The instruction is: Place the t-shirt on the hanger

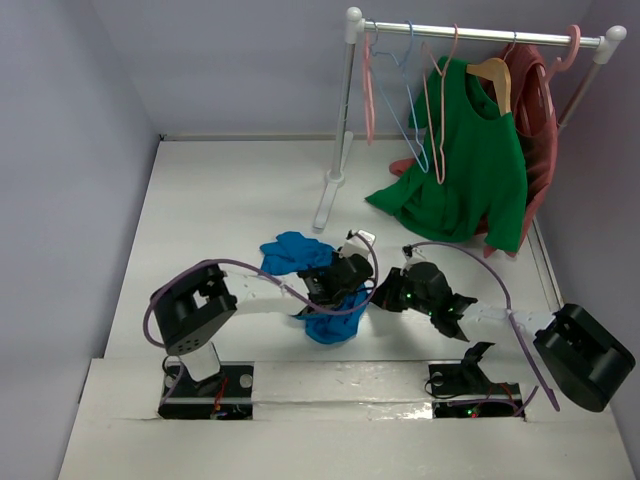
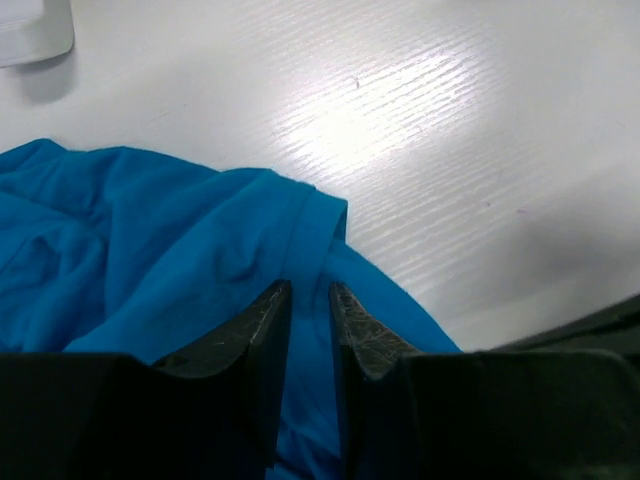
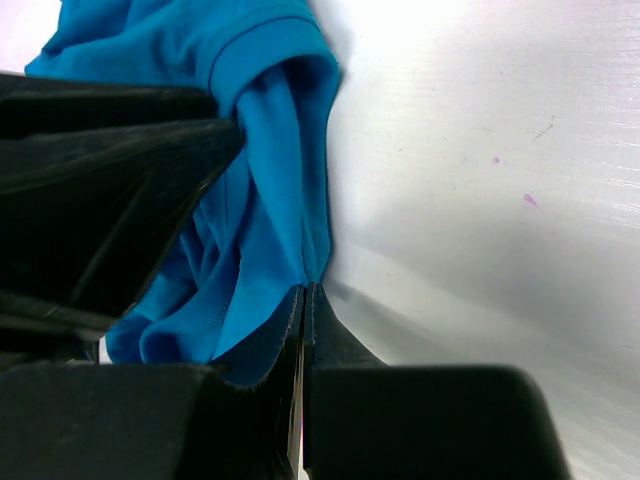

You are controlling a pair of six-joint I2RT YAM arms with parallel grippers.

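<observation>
The blue t shirt (image 1: 290,252) lies bunched on the table, partly hidden under my left arm. Over it is my left gripper, its fingers a little apart, with blue cloth showing in and beyond the gap. In the right wrist view, an edge of the t shirt (image 3: 268,120) tapers down to my right gripper, which is shut on that thin edge. The left gripper's dark fingers (image 3: 160,165) show close by over the cloth. Empty hangers, a blue one (image 1: 388,102) and two pink ones (image 1: 442,125), hang from the rack.
The rack's rail (image 1: 480,33) runs along the back right. A green shirt (image 1: 465,160) on a wooden hanger (image 1: 497,72) and a red garment (image 1: 538,160) fill its right side. One rack foot (image 1: 325,205) reaches toward the t shirt. Bare table lies at the left.
</observation>
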